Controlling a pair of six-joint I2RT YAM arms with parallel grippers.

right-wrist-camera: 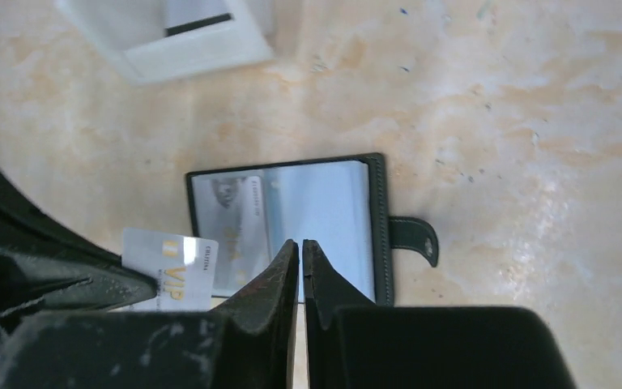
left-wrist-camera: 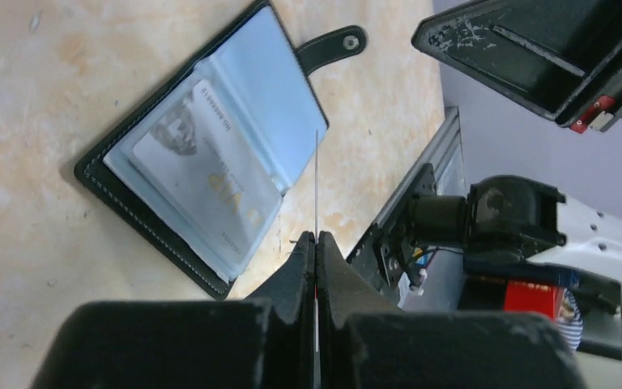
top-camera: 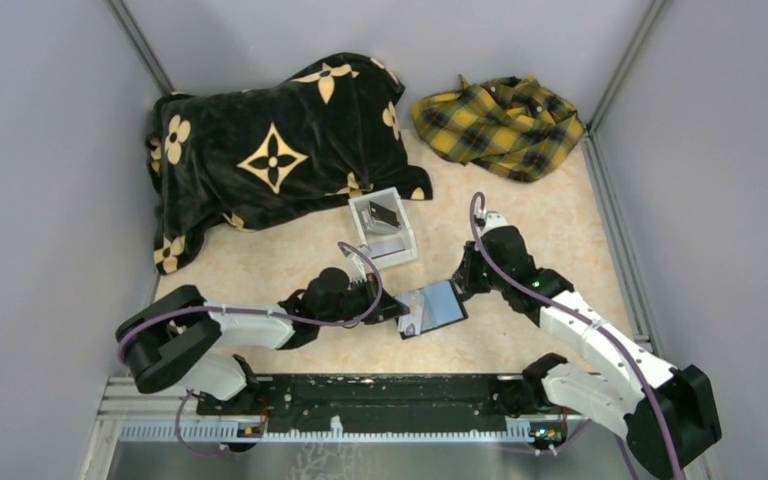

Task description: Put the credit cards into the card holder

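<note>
The open black card holder (top-camera: 444, 303) lies on the table, its pale blue inner sleeves facing up. A silver VIP card (left-wrist-camera: 204, 166) sits in one of its sleeves. My left gripper is shut on another VIP card, which looks edge-on in the left wrist view. This held card is above the holder's left side; how far above I cannot tell. Toward the holder's right end in the top view, my right gripper (top-camera: 459, 283) is shut, and its closed fingertips in the right wrist view have nothing between them.
A white box (top-camera: 407, 245) with a dark item inside stands just behind the holder. Farther back lie a black patterned blanket (top-camera: 290, 145) and a yellow-black checked cloth (top-camera: 505, 128). Bare table lies to the right of the holder's strap (right-wrist-camera: 415, 237).
</note>
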